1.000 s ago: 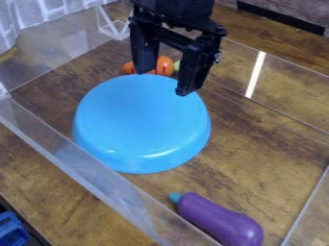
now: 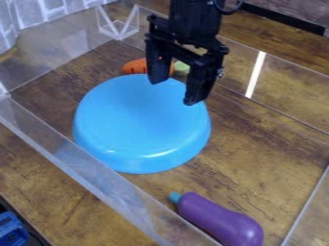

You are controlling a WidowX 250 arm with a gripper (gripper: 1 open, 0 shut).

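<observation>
My black gripper (image 2: 180, 75) hangs open over the back edge of an upturned blue bowl or dome (image 2: 139, 130), its two dark fingers spread apart. Behind it, an orange object (image 2: 134, 65), probably a carrot, and a small green piece (image 2: 182, 67) are partly hidden by the gripper. A purple eggplant toy (image 2: 218, 216) with a teal stem lies at the front right.
Clear plastic walls border the wooden surface on the left and right. A blue item (image 2: 11, 231) sits outside at the lower left. The wood to the right of the blue dome is clear.
My gripper has shifted slightly within the upper middle, showing more of the orange object at left. The bowl and eggplant have not moved.
</observation>
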